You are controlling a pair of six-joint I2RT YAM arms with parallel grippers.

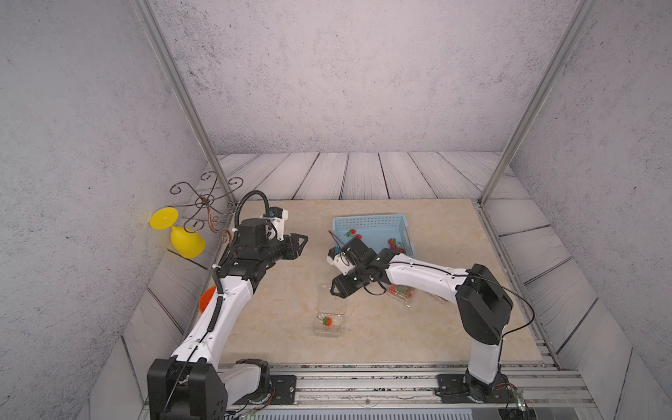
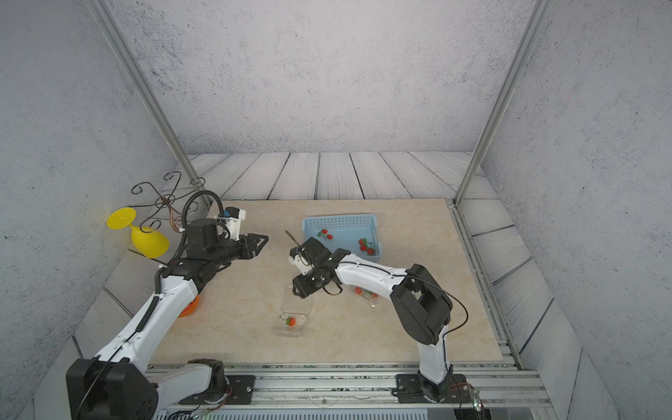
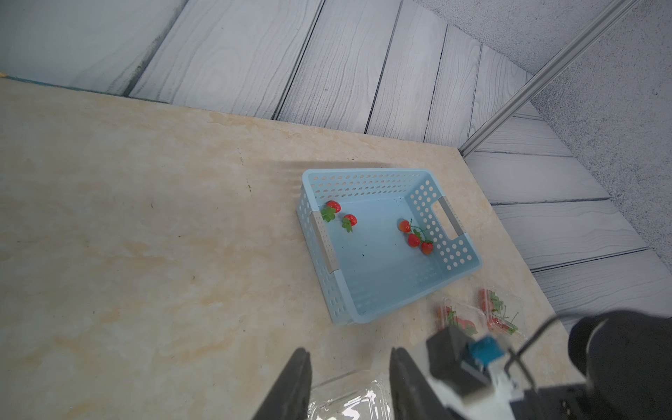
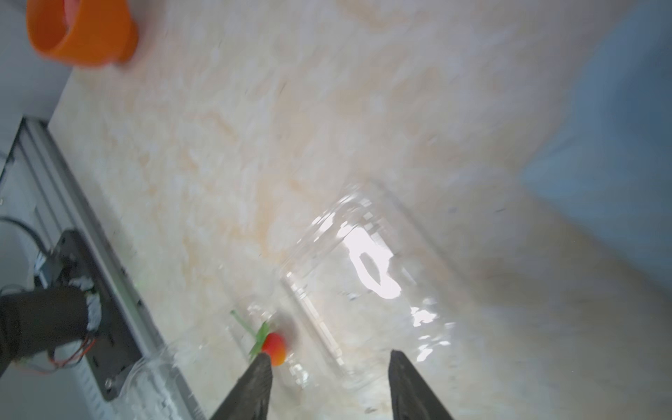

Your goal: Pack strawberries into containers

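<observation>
A clear container [image 1: 329,329] near the front middle holds one strawberry [image 4: 273,348]; a clear empty tray, likely its lid [image 4: 371,280], adjoins it. My right gripper hangs above these, open, with nothing between its fingers. My left gripper is raised over the left side of the table, open and empty. The blue basket [image 3: 371,273] at the back middle holds several strawberries [image 3: 413,239] in two groups. Filled clear containers [image 3: 500,311] lie in front of the basket's right end, partly behind the right arm in the top views.
An orange container [image 4: 84,38] sits at the left edge. A yellow vase [image 2: 148,241] and metal stand [image 2: 166,203] are beside the left arm. The table's right side and back left are largely clear.
</observation>
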